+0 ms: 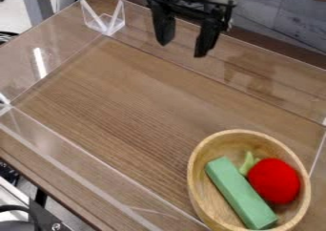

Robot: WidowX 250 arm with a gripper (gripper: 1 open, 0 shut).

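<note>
My black gripper (186, 34) hangs open at the top centre of the camera view, its two dark fingers apart over the wooden table with nothing seen between them. A wooden bowl (200, 178) at the lower right holds a green block (238, 192) and a red round object (274, 179), with a small light-green piece partly showing between them.
The wooden table (109, 115) is clear across the middle and left. A small clear plastic piece (103, 20) stands at the top left. A wall or ledge runs along the back right, and dark cables show at the left edges.
</note>
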